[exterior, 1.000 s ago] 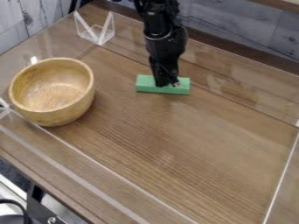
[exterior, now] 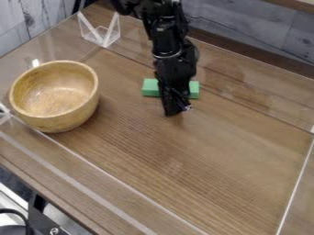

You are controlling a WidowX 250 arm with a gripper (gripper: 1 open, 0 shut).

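A black robot arm reaches down from the top of the view to the gripper (exterior: 174,105), whose lower end sits low just in front of a green block (exterior: 153,86) on the wooden table (exterior: 185,174). The gripper covers the middle of the block, and whether its fingers are open, shut or around the block cannot be seen clearly.
A large wooden bowl (exterior: 55,95) stands at the left. A clear plastic stand (exterior: 98,27) is at the back left. The front and right of the table are clear.
The gripper has moved down and slightly toward the front, past the front edge of the green block, hiding more of it.
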